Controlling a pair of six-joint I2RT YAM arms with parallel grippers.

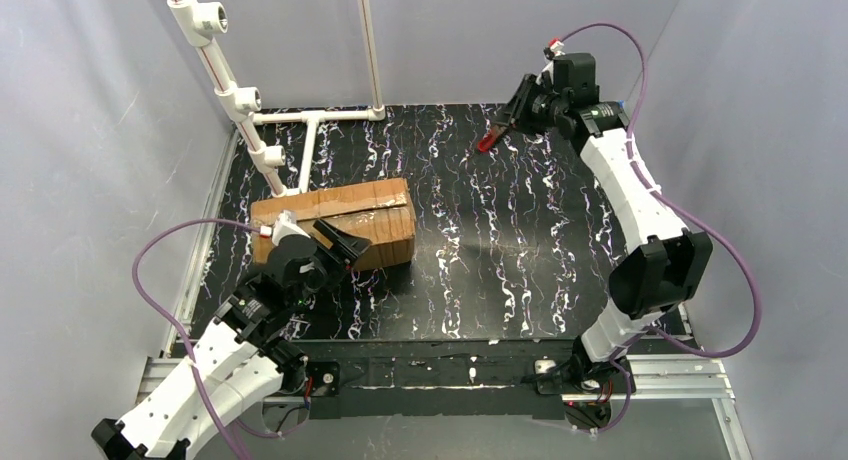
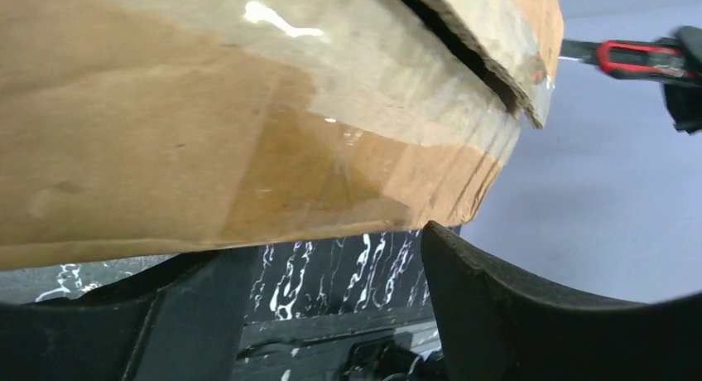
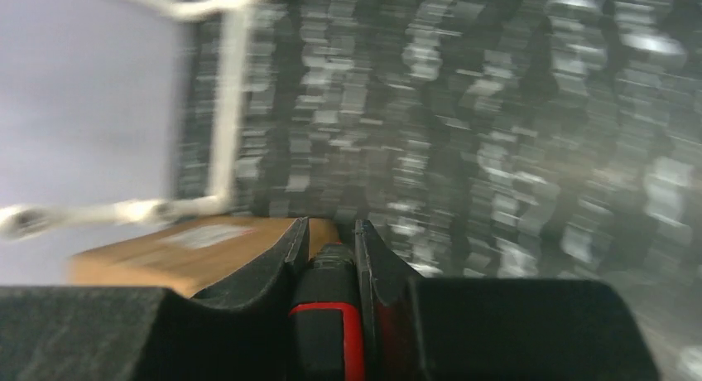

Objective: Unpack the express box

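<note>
The cardboard express box (image 1: 385, 220) lies on the left of the black table; a cut runs along its taped top, its flap edge showing in the left wrist view (image 2: 488, 41). My left gripper (image 1: 345, 235) is over the box's near side, its fingers part open, with the box face beyond them in the left wrist view. My right gripper (image 1: 508, 115) is up at the back right, away from the box, shut on a red-and-black cutter tool (image 1: 488, 140). The right wrist view is blurred.
A white pipe frame (image 1: 310, 150) stands at the back left, close to the box. The middle and right of the black table (image 1: 500, 260) are clear. Grey walls surround the table.
</note>
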